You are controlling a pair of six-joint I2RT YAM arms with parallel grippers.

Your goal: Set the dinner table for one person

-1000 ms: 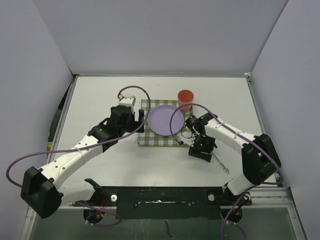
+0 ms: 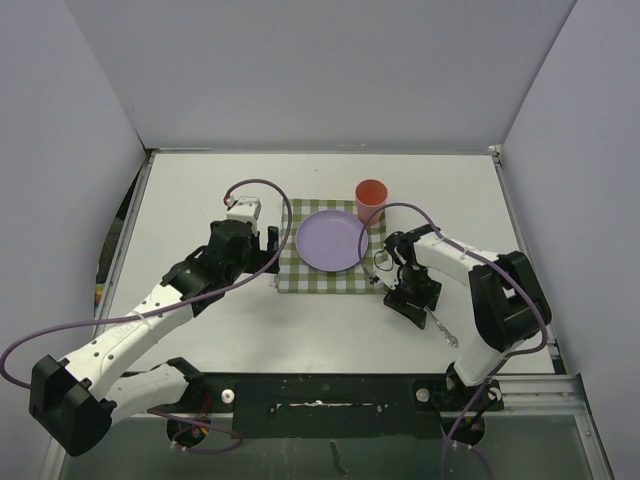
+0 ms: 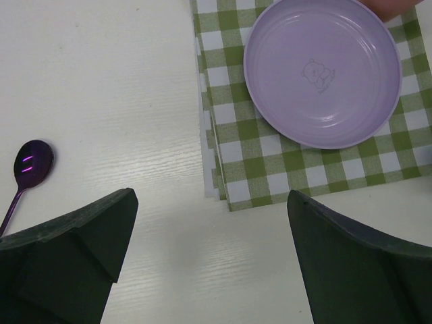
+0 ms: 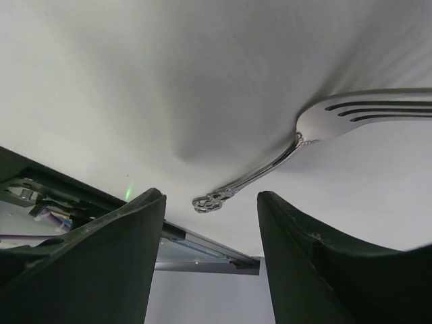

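Note:
A purple plate (image 2: pixel 332 240) lies on a green-and-white checked placemat (image 3: pixel 229 182), and a red cup (image 2: pixel 371 197) stands at the mat's back right corner. In the right wrist view, a silver fork (image 4: pixel 324 123) lies on the white table, its handle end between the fingertips of my right gripper, which is part open and not touching it. My left gripper hangs open and empty near the mat's left edge. A dark purple spoon (image 3: pixel 34 164) lies left of the mat; the left arm hides it from above.
The table's front edge, with a dark strip (image 2: pixel 330 390) beyond it, is close to the fork's handle. White table (image 2: pixel 310 340) is clear in front of the mat. Purple cables loop over both arms.
My right gripper has shifted a little to the right and toward the front, over the fork. The left arm has drawn slightly to the left. Plate, cup and mat have stayed put.

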